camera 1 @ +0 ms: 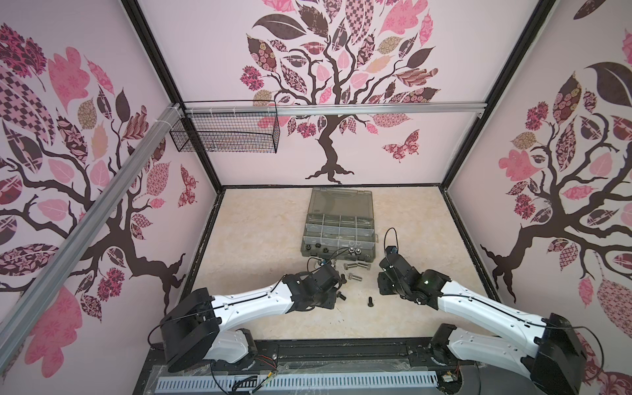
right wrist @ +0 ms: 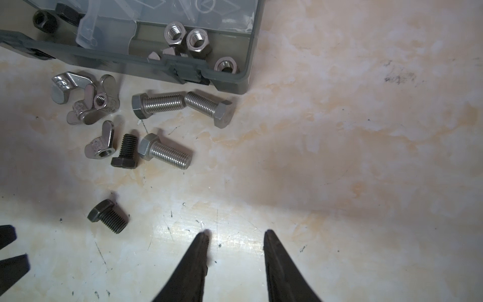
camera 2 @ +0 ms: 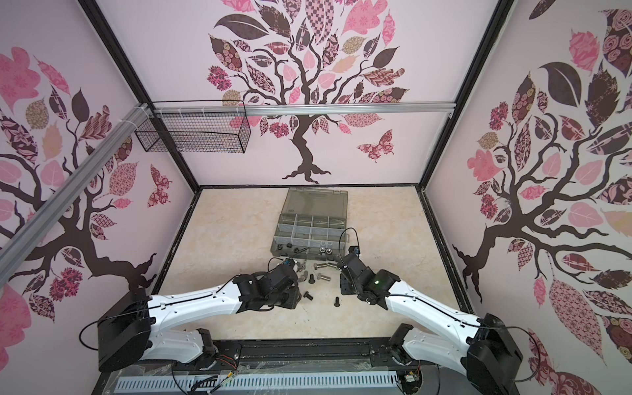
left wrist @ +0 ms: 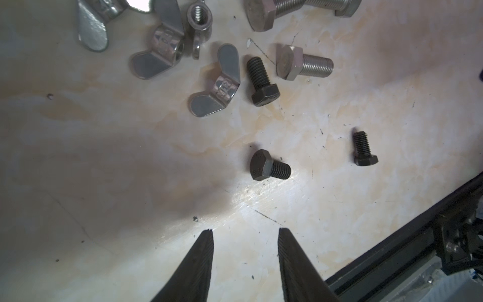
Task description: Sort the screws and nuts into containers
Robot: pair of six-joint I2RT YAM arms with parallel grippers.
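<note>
An open compartment box (camera 1: 337,200) stands at the back, steel nuts (right wrist: 197,41) and dark nuts (right wrist: 44,21) in its front compartments. Before it lie wing nuts (left wrist: 224,90), long steel bolts (right wrist: 168,153) and several dark bolts, among them one (left wrist: 270,166) nearest my left gripper. My left gripper is open above the bolts, its empty fingertips pointing at bare table in its wrist view. My right gripper is open over the table, right of the loose hardware, with nothing between its fingers.
The table (camera 2: 223,217) is free to the left and right of the box. A dark frame rail (left wrist: 377,256) runs along the near edge. A wire basket (camera 1: 223,131) hangs on a rail at the back left, above the table.
</note>
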